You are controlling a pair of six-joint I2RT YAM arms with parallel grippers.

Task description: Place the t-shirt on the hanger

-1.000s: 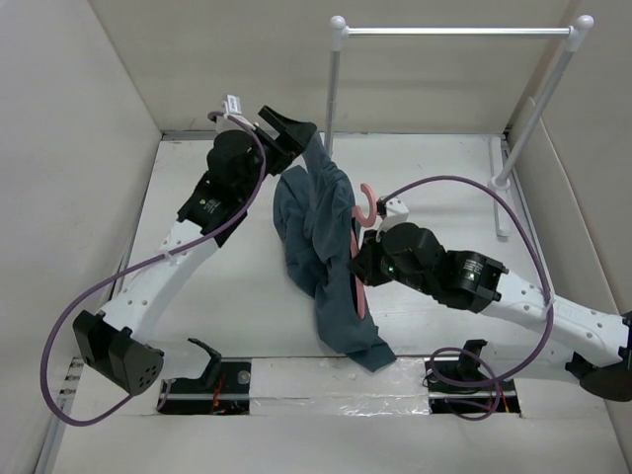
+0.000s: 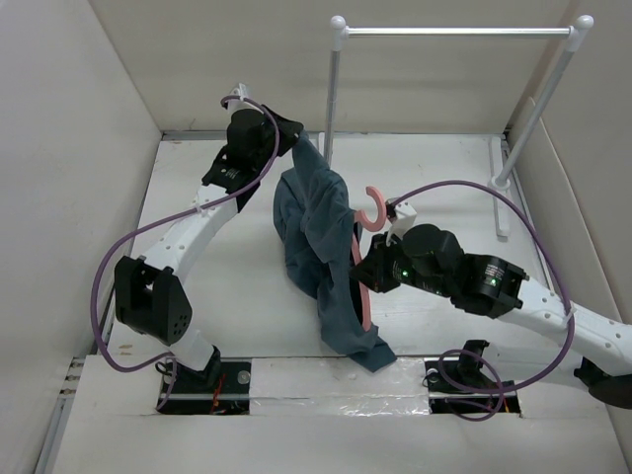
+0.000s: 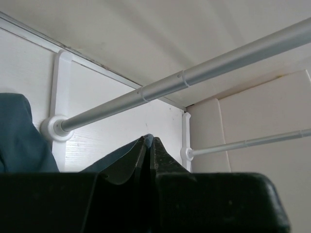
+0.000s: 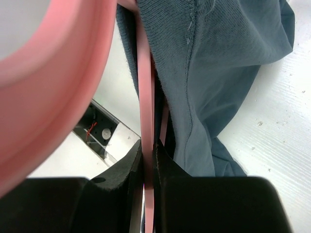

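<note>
The dark teal t shirt (image 2: 314, 232) hangs bunched in the middle, its upper tip at my left gripper (image 2: 295, 133). In the left wrist view that gripper is shut on a thin end of the cloth (image 3: 19, 131). The pink hanger (image 2: 361, 296) stands upright at the shirt's right side, its hook out and its body partly inside the cloth. My right gripper (image 2: 367, 268) is shut on the hanger's narrow bar (image 4: 145, 111), with shirt fabric (image 4: 214, 82) alongside.
A metal rack (image 2: 454, 31) with white fittings stands at the back right, its near post close behind the shirt's top. Pale walls (image 2: 69, 178) enclose the space. The white floor (image 2: 197, 316) is clear at the left.
My left arm has moved back and upright, its gripper lower, still at the shirt's tip. The right gripper and hanger have shifted slightly to the right.
</note>
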